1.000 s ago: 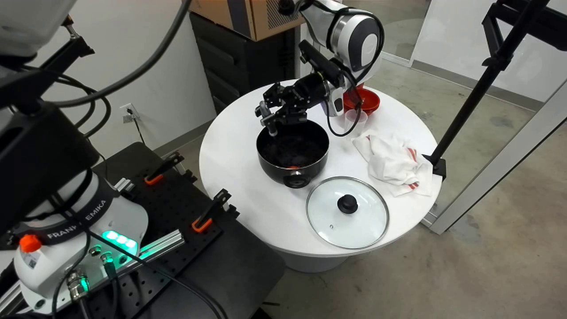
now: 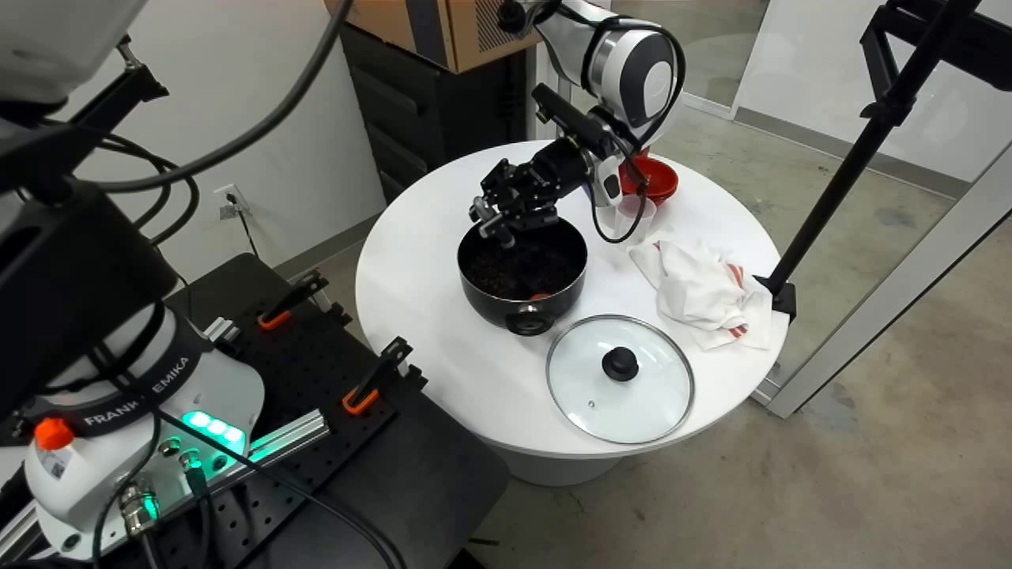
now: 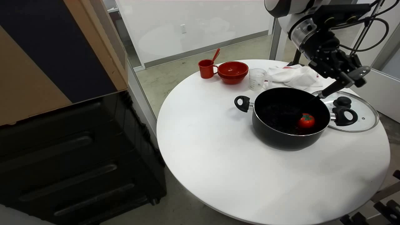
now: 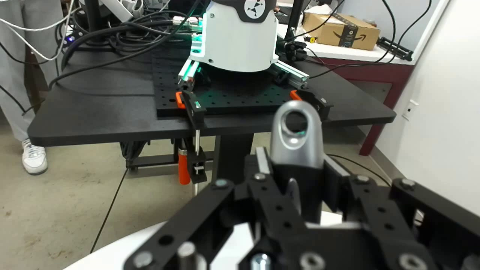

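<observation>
A black pot [image 3: 288,140] with two handles stands on the round white table, a red tomato [image 3: 306,120] inside it. Above the pot's rim, my gripper is shut on a utensil's handle [image 4: 297,135], which has a silver end with a hole and a black shaft. In exterior view 2 that utensil [image 3: 332,89] slants down toward the pot; its lower part is lost against the dark interior. Exterior view 1 has the gripper [image 2: 495,220] over the pot's far left side. The glass lid [image 2: 621,398] lies flat beside the pot.
A red mug [image 3: 206,69], red bowls [image 3: 232,77] and a clear measuring cup [image 3: 257,79] stand at the table's far side. A crumpled white towel [image 2: 702,289] lies near the lid. In exterior view 2, the table's left and front areas are clear.
In exterior view 1 my gripper has shifted slightly right and lower over the pot, with the utensil held. The tomato shows a little farther right inside; pot and lid stay put.
</observation>
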